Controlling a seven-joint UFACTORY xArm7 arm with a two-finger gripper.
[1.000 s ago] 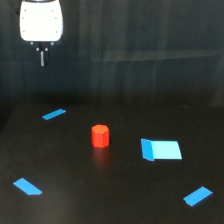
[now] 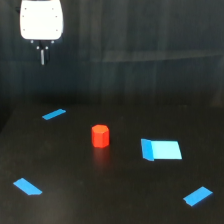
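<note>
A small red block (image 2: 100, 136) with a hexagonal look stands on the dark table, a little left of the middle. High up at the left, well above and behind the block, hangs my gripper (image 2: 42, 60) under its white arm (image 2: 42, 20). Its dark fingers appear close together, too small to tell whether they are open or shut. Nothing shows in its grasp.
To the right of the block lies a pale blue square (image 2: 166, 150) with a blue strip at its left edge. Blue tape strips mark the table at back left (image 2: 54, 114), front left (image 2: 27, 187) and front right (image 2: 198, 196). Otherwise the dark surface is clear.
My arm and gripper sit very slightly lower at most; the red block and the blue pieces have stayed in place.
</note>
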